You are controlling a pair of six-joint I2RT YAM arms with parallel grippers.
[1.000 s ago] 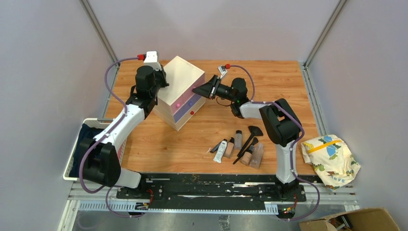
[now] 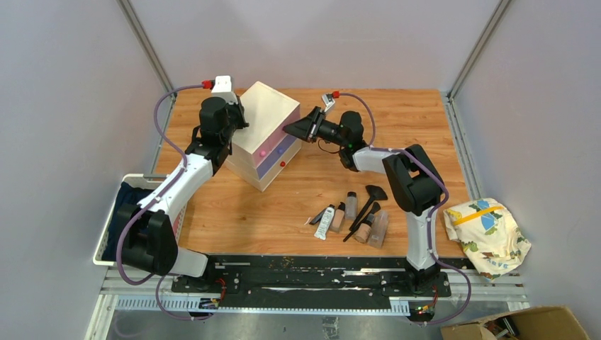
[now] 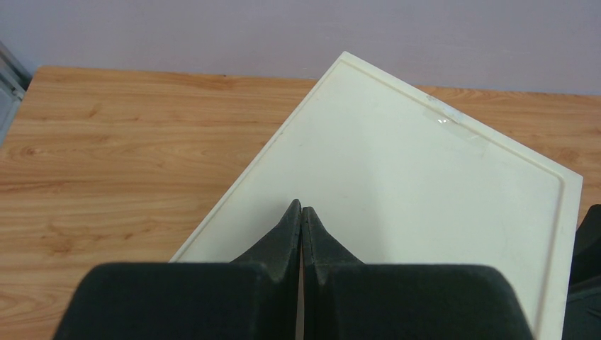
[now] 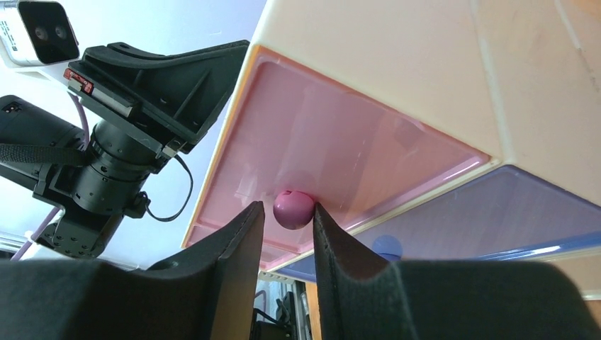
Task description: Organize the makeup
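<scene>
A cream drawer cabinet (image 2: 268, 106) stands at an angle on the table, with a pink drawer front (image 4: 333, 127) above a purple one (image 4: 489, 212). Over the cabinet's top is my left gripper, its fingers together and nothing seen between them. My right gripper (image 2: 288, 130) is at the pink drawer front. In the right wrist view a round pink knob (image 4: 294, 211) lies between its parted fingers, with a slim gap on the left side. On the table lie makeup items: a white tube (image 2: 324, 222), dark brushes (image 2: 365, 210) and several bottles (image 2: 351, 205).
A white basket (image 2: 181, 219) with dark cloth sits at the left. Patterned cloth (image 2: 489, 237) lies off the table's right edge, and a cardboard box (image 2: 546, 322) is at the lower right. Bare wood (image 2: 411, 113) shows at the back right.
My right gripper has shifted very slightly at the pink drawer front. The left arm and the makeup have not visibly moved, but the cabinet has shifted very slightly.
</scene>
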